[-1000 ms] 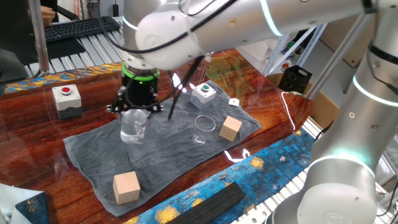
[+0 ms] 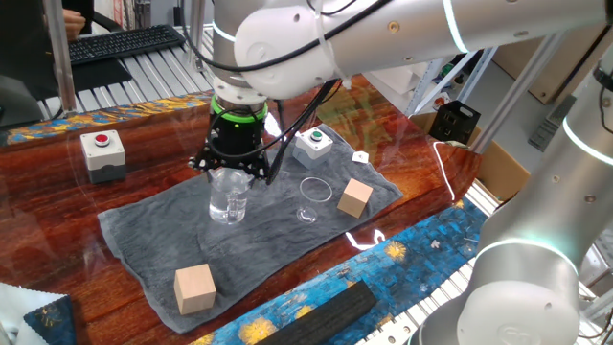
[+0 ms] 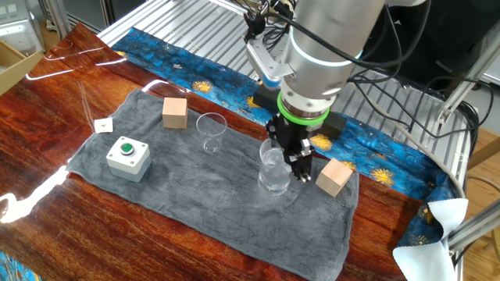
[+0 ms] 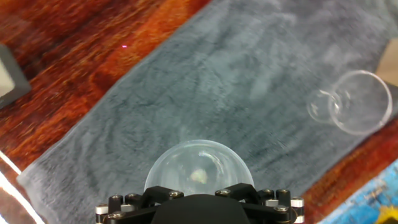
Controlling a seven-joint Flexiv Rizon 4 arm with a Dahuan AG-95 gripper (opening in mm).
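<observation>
A clear beaker (image 2: 228,199) with some transparent liquid is upright beneath my gripper (image 2: 230,170), whose fingers are shut on its upper part. In the second exterior view the beaker (image 3: 274,173) is over the grey towel (image 3: 211,187); whether its base touches the cloth I cannot tell. The wrist view has the beaker's rounded rim (image 4: 199,149) between the fingers, its lower part hidden by the gripper. An empty clear glass (image 2: 314,199) with a wide rim stands apart, to the right in the first exterior view and the wrist view (image 4: 360,102).
One wooden block (image 2: 354,197) sits beside the empty glass, another (image 2: 195,288) near the towel's front left. A green-button box (image 2: 313,143) stands at the towel's back edge; a red-button box (image 2: 103,153) is on the wood. Open towel lies between the beaker and the glass.
Across the last second, the gripper and the beaker it holds have moved rightward in the first exterior view, toward the empty glass. The glass, blocks and button boxes have stayed put.
</observation>
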